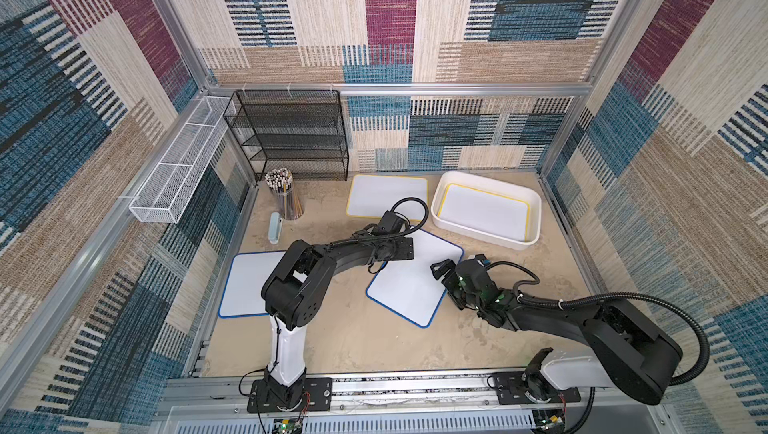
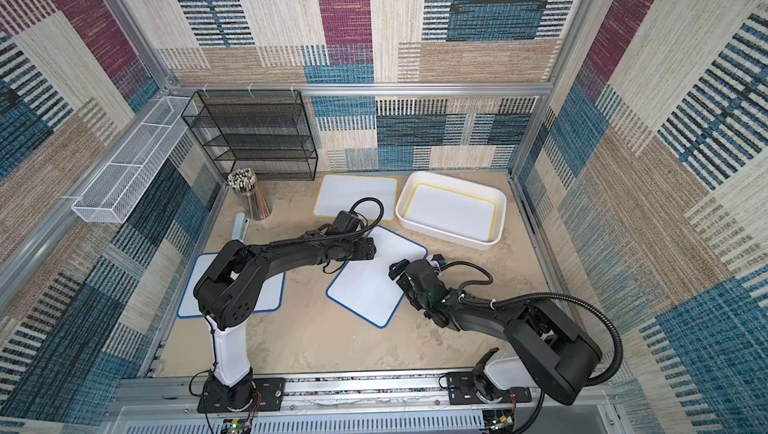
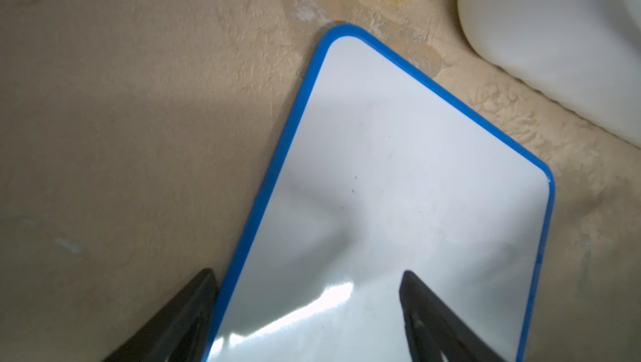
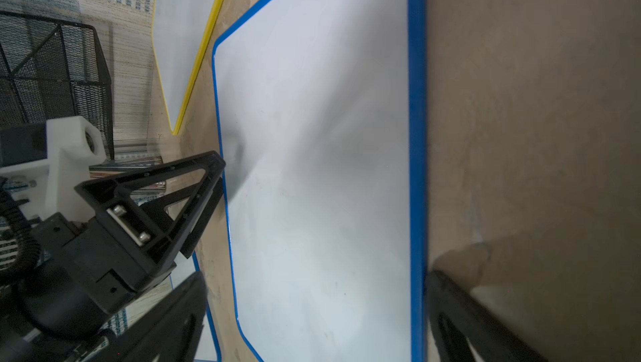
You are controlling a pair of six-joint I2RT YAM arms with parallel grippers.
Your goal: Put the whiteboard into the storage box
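A blue-edged whiteboard point(image 1: 409, 288) lies flat and askew on the table between my two arms. My left gripper is open at its left edge, one finger just outside the blue rim and the other over the white face. On the opposite side, my right gripper also stands open, with one finger beside the outer edge and the other above the board. The white storage box point(image 1: 470, 231) sits at the back right, holding a yellow-edged whiteboard point(image 1: 485, 211).
Another yellow-edged board point(image 1: 385, 194) lies behind my left gripper, left of the box. A second blue-edged board point(image 1: 246, 286) is partly under the left arm. Pencil cup point(image 1: 288, 200), light-blue case point(image 1: 274, 227) and black wire rack point(image 1: 289, 134) stand at back left.
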